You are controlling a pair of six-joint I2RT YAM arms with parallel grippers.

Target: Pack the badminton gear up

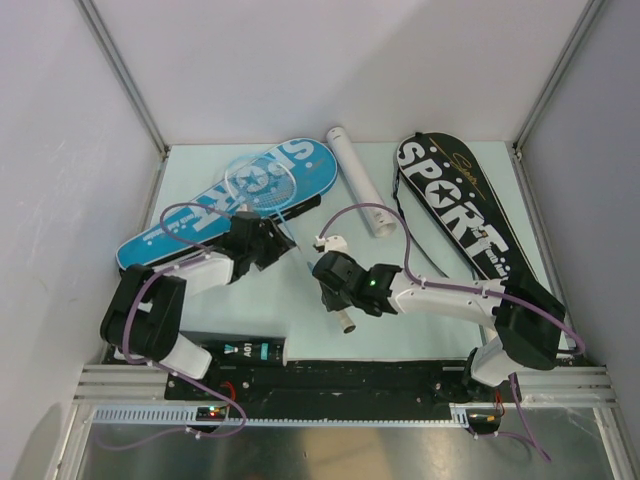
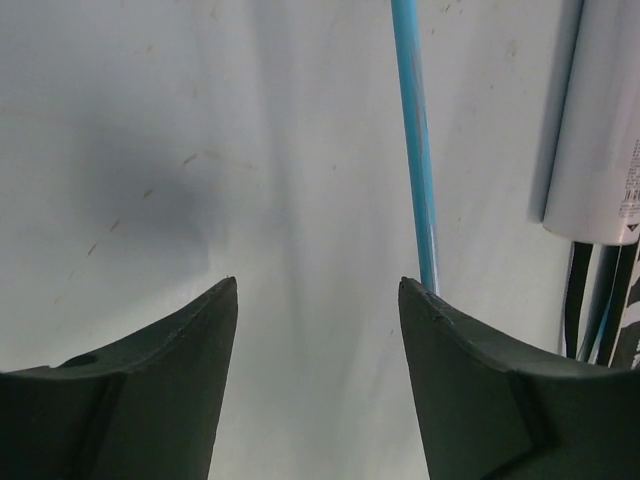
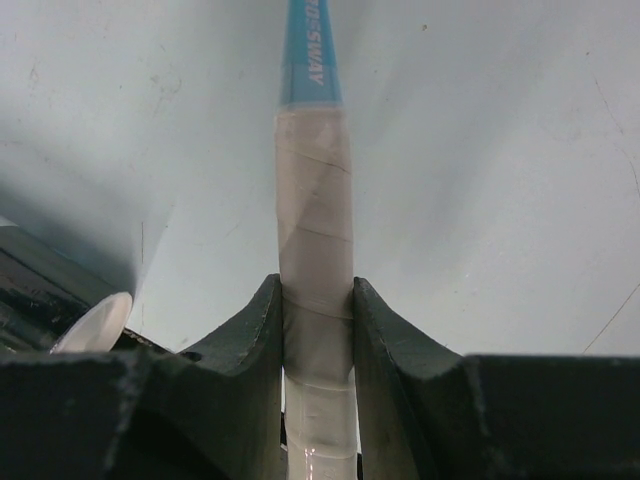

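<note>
A light-blue badminton racket [image 1: 260,183] lies diagonally, its head over the blue SPORTS case [image 1: 160,240]. My right gripper [image 1: 330,290] is at its taped handle [image 3: 315,200], a finger either side, seemingly touching it; whether they grip firmly is unclear. My left gripper [image 1: 275,250] stands open beside the blue shaft [image 2: 414,130], which runs near its right finger, with bare surface between the fingers.
A black SPORT case [image 1: 450,190] lies at right, a white tube [image 1: 355,175] at the back, a dark tube [image 1: 240,352] at front left. Walls border both sides and the back.
</note>
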